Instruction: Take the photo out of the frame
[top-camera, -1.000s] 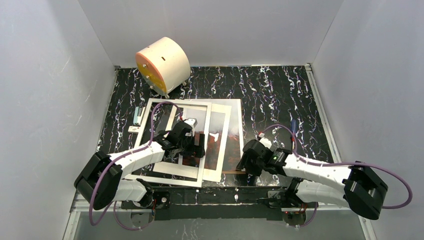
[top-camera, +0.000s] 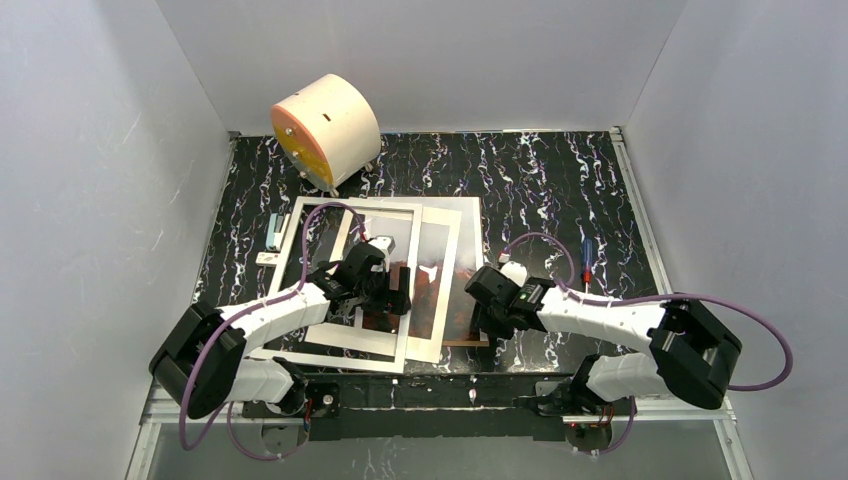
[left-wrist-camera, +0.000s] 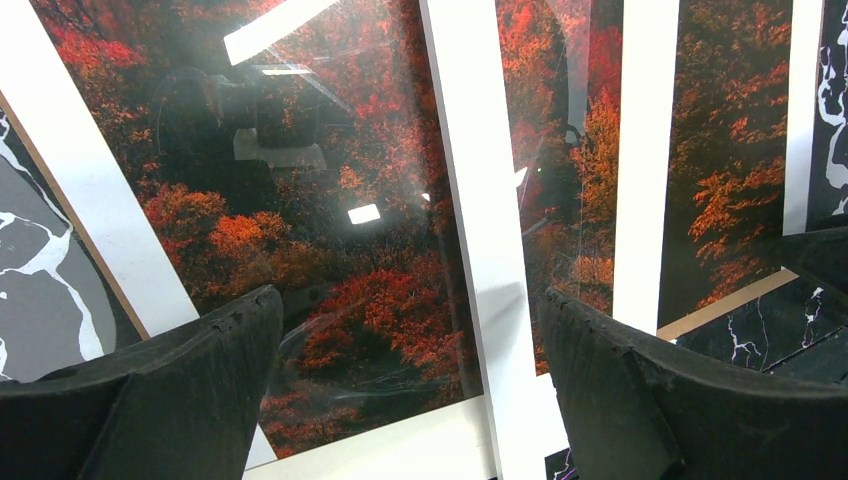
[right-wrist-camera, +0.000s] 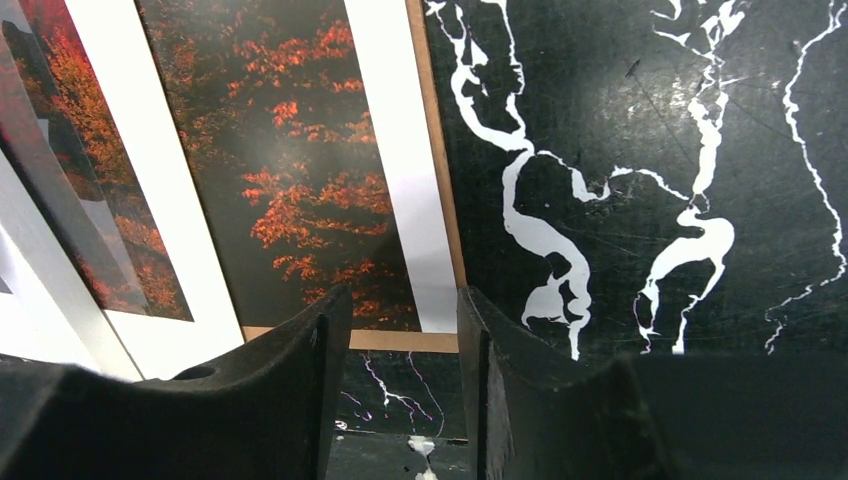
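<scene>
The white frame (top-camera: 285, 355) lies on the left half of the table, overlapping a cream mat (top-camera: 428, 350). Beneath both is the photo of autumn trees (right-wrist-camera: 300, 200), with a white border and a brown backing edge (right-wrist-camera: 442, 180); its right strip shows past the mat. Over the frame's right bar and the photo, my left gripper stands open with nothing gripped. My right gripper is open above the near right corner of the photo and backing, its right finger (right-wrist-camera: 478, 340) close beside the edge. Whether that finger touches cannot be told.
A cream drum (top-camera: 335, 125) stands at the back left. A screwdriver (top-camera: 587, 262) lies on the right, and small pale objects (top-camera: 275, 235) sit left of the frame. Dark marbled table (top-camera: 540, 190) is bare at the back right.
My right arm has shifted left, and its gripper is now nearer the photo's corner. The photo's right edge has slid very slightly left. My left arm has stayed still.
</scene>
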